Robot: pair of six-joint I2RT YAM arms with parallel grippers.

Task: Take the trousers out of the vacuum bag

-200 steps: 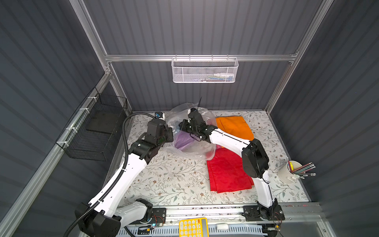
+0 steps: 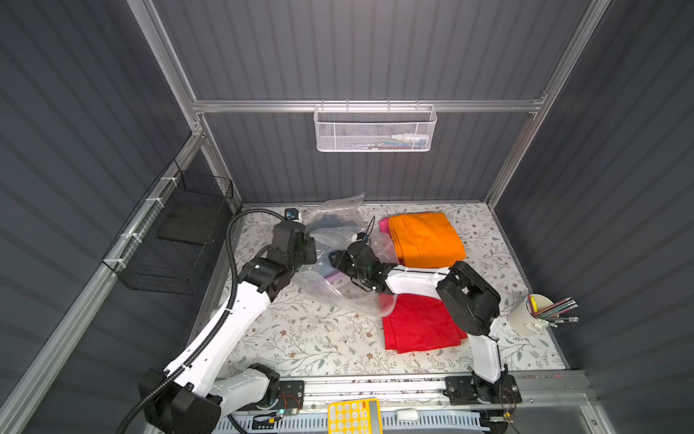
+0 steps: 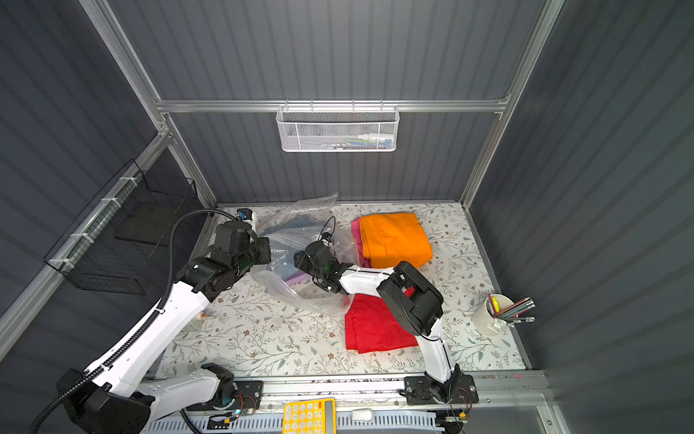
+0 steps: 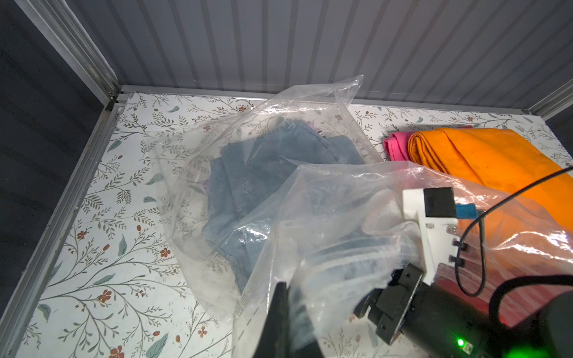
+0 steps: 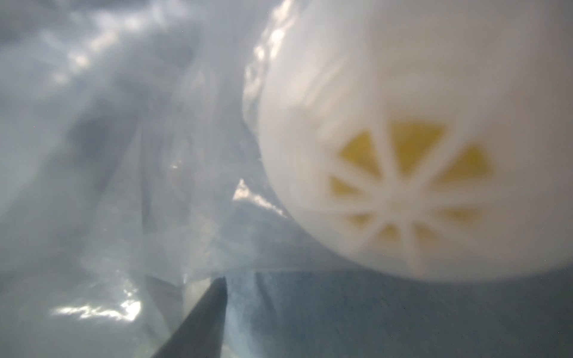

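The clear vacuum bag [image 4: 185,179] holds folded blue-grey trousers [image 4: 256,173]; more blue and purple cloth shows toward its front in the top views. My left gripper [image 2: 309,253] is at the bag's left, shut, with clear plastic around its tips in the left wrist view. My right gripper [image 2: 337,259] is inside or against the bag's open front; whether plastic lies between its fingers is hidden. The right wrist view is filled with blurred plastic, a white round valve [image 5: 406,203] and blue-grey cloth [image 5: 388,316].
Folded orange cloth [image 2: 426,238] over pink cloth lies back right, red cloth [image 2: 423,325] front right. A pen cup [image 2: 527,318] stands at the right edge, a wire basket [image 2: 173,238] hangs left. The front-left table is clear.
My right gripper has moved toward the front, drawing the near part of the bag forward and down. The left gripper has shifted very slightly.
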